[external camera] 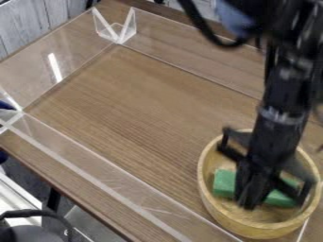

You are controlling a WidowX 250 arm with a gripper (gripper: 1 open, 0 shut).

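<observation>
My gripper (252,161) is blurred as it reaches down from the upper right into a round tan bowl (222,206) at the lower right. A green block (293,192) lies in the bowl, partly hidden behind the gripper's fingers. Whether the fingers touch the block or are closed on it is too blurred to tell.
The wooden tabletop (113,95) is largely clear to the left of the bowl. A clear plastic piece (116,30) sits near the back left. A dark cable or object (32,222) is at the bottom left corner.
</observation>
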